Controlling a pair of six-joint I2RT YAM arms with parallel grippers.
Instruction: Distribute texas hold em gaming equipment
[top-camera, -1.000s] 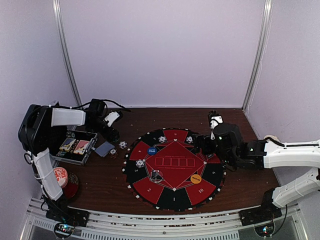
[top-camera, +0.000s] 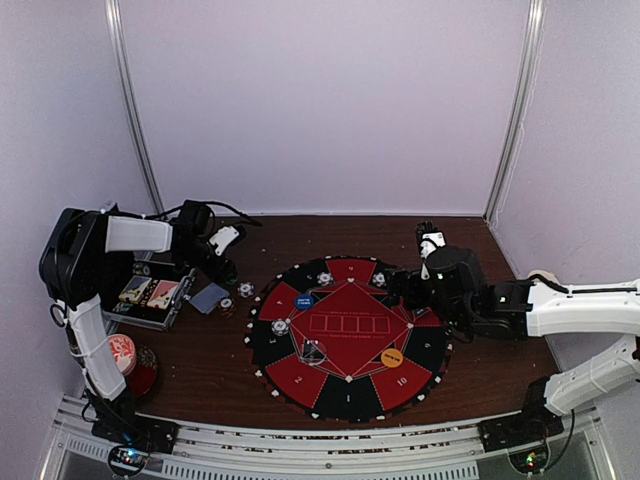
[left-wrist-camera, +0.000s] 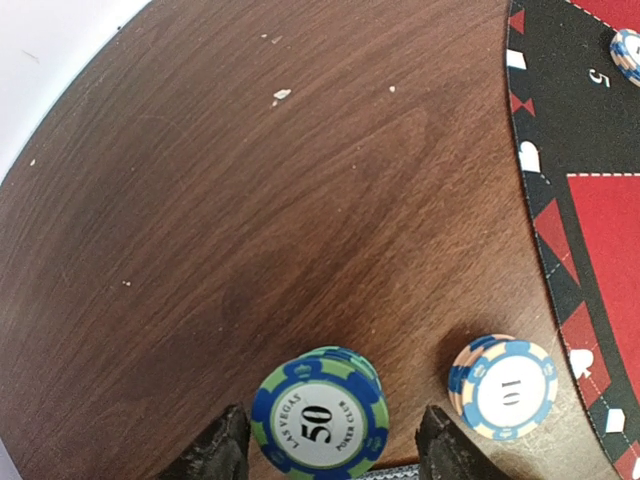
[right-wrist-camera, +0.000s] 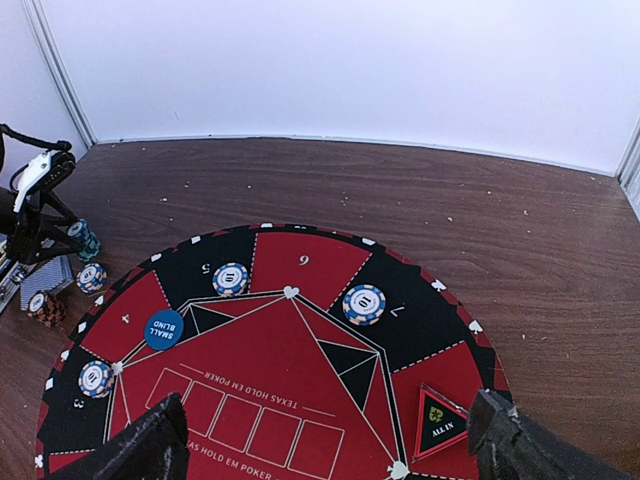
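Observation:
In the left wrist view, a stack of green-and-blue 50 chips (left-wrist-camera: 320, 415) stands between the fingers of my left gripper. The fingers are part open around it, with a visible gap on its right side. My right gripper is open and empty above the round red-and-black poker mat (right-wrist-camera: 270, 370). Beside the green stack are blue-and-white 10 chips and, in the right wrist view, a red chip stack (right-wrist-camera: 46, 308). On the mat lie the blue small blind disc (right-wrist-camera: 164, 328), the red all-in triangle (right-wrist-camera: 438, 420) and an orange disc (top-camera: 392, 357).
More blue-and-white chips (right-wrist-camera: 364, 304) sit on the numbered mat sections. At the left are an open case (top-camera: 150, 315) with cards, a blue card deck (top-camera: 209, 297) and red round pieces (top-camera: 122, 352). Bare table (right-wrist-camera: 330, 190) stretches behind the mat.
The left arm has shifted very slightly near the green chip stack. The right arm and the pieces on the mat have stayed put.

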